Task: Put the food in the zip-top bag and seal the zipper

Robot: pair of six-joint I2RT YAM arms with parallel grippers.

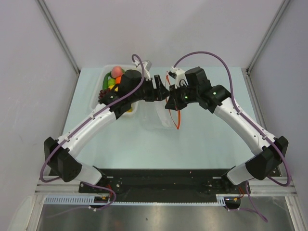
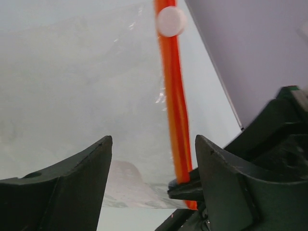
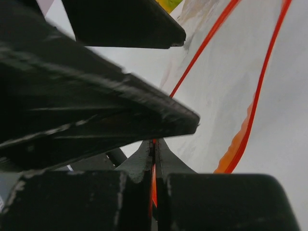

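The clear zip top bag (image 1: 155,116) with its orange-red zipper (image 1: 177,118) stands mid-table between my grippers. My right gripper (image 1: 173,100) is shut on the zipper edge; in the right wrist view the red strip runs into its fingers (image 3: 154,161). My left gripper (image 1: 160,89) is at the bag's mouth, beside the right gripper, fingers part open; in the left wrist view the orange strip (image 2: 175,106) runs down between its fingers. The food (image 1: 115,72) sits in a white bin, partly hidden by the left arm.
The white bin (image 1: 95,96) holds several fruits and vegetables at the back left of the pale table. The table's front and right (image 1: 216,139) are clear. The two arms crowd together at the centre.
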